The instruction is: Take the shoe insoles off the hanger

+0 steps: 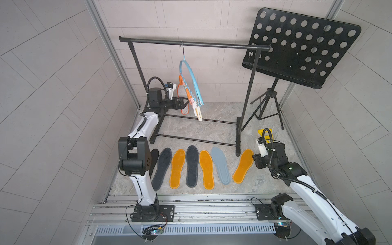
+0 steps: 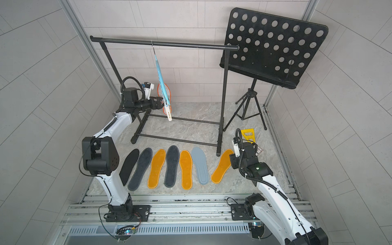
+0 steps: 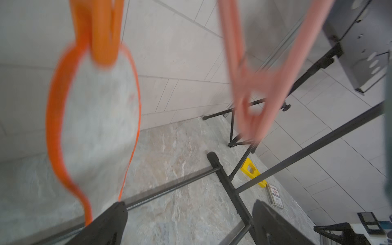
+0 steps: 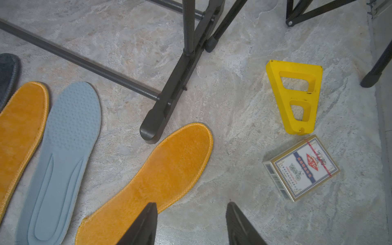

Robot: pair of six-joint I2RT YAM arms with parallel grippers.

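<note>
A blue hanger (image 1: 190, 77) with clips hangs from the rack. One insole with an orange rim (image 3: 61, 155) still dangles from an orange clip (image 3: 104, 45); a pale red clip (image 3: 255, 89) beside it is empty. My left gripper stands open, just below the clips, with the insole's lower end near its left finger (image 3: 106, 226). Insoles lie in a row on the floor, among them a light blue insole (image 4: 65, 155) and an orange insole (image 4: 163, 171). Above that orange insole's right side, my right gripper is open with nothing between its fingers.
The rack's foot (image 4: 171, 89) lies close to the orange insole. A yellow plastic piece (image 4: 298, 94) and a card box (image 4: 304, 167) lie on the right. The music stand (image 1: 302, 45) rises at the back right.
</note>
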